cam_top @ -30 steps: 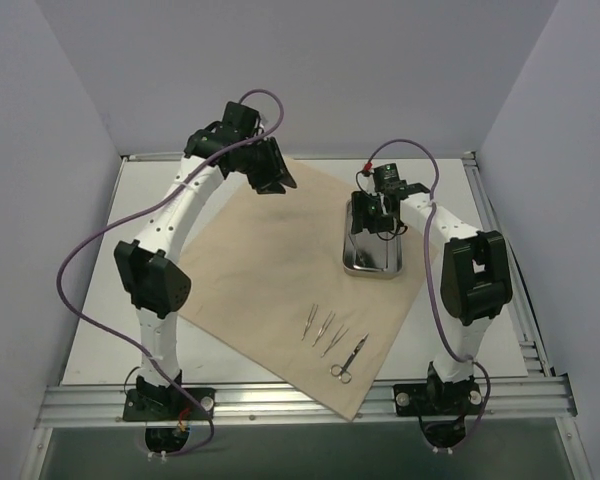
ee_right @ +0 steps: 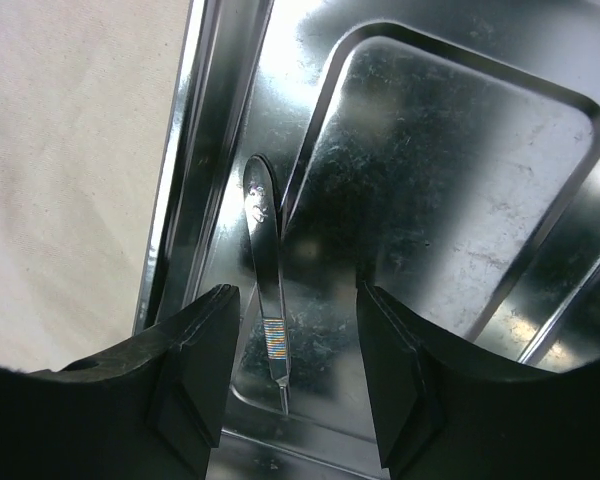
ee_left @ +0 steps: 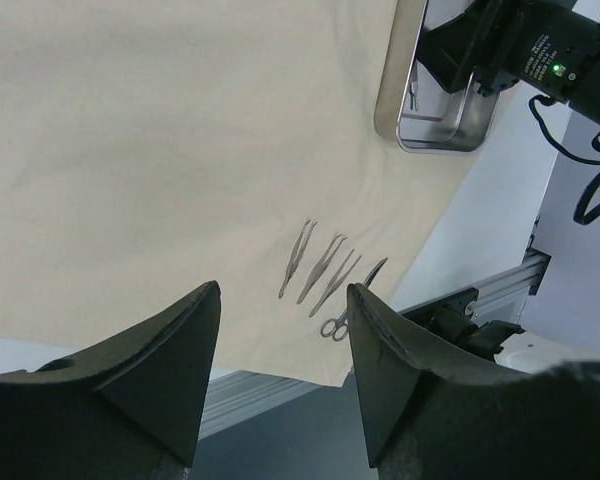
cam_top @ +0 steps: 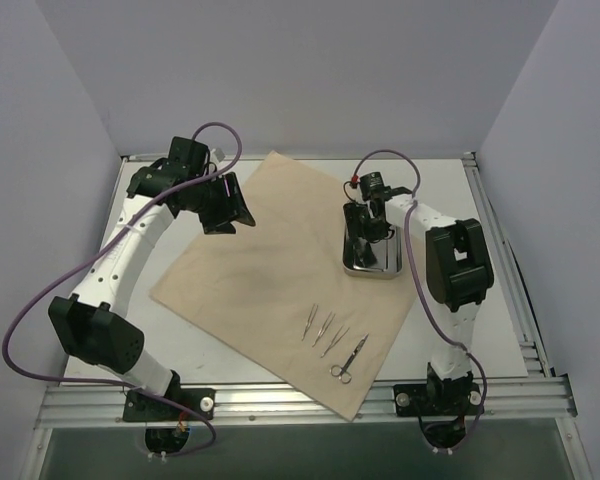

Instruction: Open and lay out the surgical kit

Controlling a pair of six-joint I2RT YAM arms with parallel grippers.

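The metal tray [cam_top: 372, 268] lies on the right part of the beige cloth [cam_top: 250, 260]. My right gripper is open low inside it, its fingers either side of a slim metal handle [ee_right: 265, 240], probably a scalpel's, lying along the tray's side. My left gripper hangs open and empty over the cloth's left part. Near the cloth's front right corner lie several tweezers [cam_top: 325, 325] in a row and a pair of scissors [cam_top: 350, 360].
The cloth's middle and left are bare. White table [cam_top: 460, 190] shows around it, with metal rails along the edges and grey walls at the sides and back.
My left arm has swung left and toward the front, away from the back of the cloth. My right gripper has shifted slightly left over the tray.
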